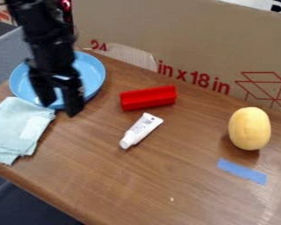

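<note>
The black gripper (59,92) is blurred and hangs over the blue plate (89,72) at the upper left, open, partly hiding it. A white tube (142,130) lies at a slant on the wooden table in the middle. Behind it is a red block (147,97). A pale folded cloth (17,127) lies at the left edge, beside the plate.
A yellow potato-like object (248,128) sits at the right, with a blue tape strip (241,171) in front. A cardboard wall (202,39) closes off the back. The front of the table (154,189) is clear.
</note>
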